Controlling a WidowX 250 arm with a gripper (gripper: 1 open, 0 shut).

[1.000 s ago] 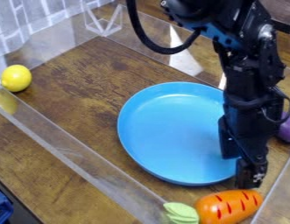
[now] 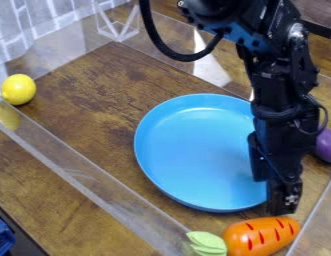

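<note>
The black gripper (image 2: 280, 178) reaches down over the right edge of a blue plate (image 2: 189, 151), its lower end low beside the rim, open. A toy carrot (image 2: 256, 234) with pale green leaves lies just below the plate and gripper. A purple object (image 2: 325, 146) is partly hidden behind the gripper at the right edge. Whether anything sits between the fingertips is hard to see in the dark shape.
A yellow lemon (image 2: 17, 88) lies at the far left. Clear walls run around the wooden surface (image 2: 82, 115). A dark blue item (image 2: 2, 240) shows at the lower left corner. The wood left of the plate is bare except for the yellow lemon.
The gripper and arm have shifted very slightly; the plate, carrot and lemon are where they were.
</note>
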